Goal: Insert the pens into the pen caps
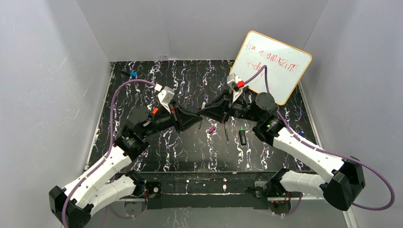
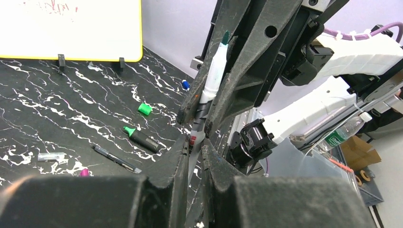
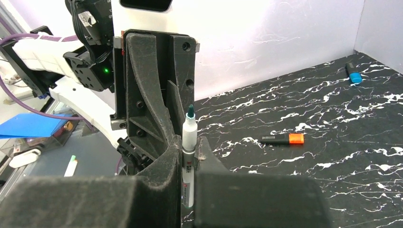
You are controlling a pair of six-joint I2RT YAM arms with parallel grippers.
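Note:
A white pen with a dark green tip [image 2: 214, 71] stands upright between my two grippers, which meet in mid-air in the top view. My left gripper [image 1: 197, 118] is shut on its lower part. My right gripper [image 1: 202, 111] is closed round the barrel higher up, as the left wrist view shows; the tip points up. A clear cap [image 2: 51, 156], a magenta cap [image 1: 212, 130] and a green cap [image 2: 145, 109] lie on the marble table, near a green-tipped black marker [image 1: 242, 136] and a thin dark pen [image 2: 115, 158].
A whiteboard [image 1: 270, 66] stands at the back right. Black pieces with orange [image 3: 283, 138] and blue [image 3: 354, 73] ends lie on the left side of the table, and a small blue piece [image 2: 185, 84] on the right.

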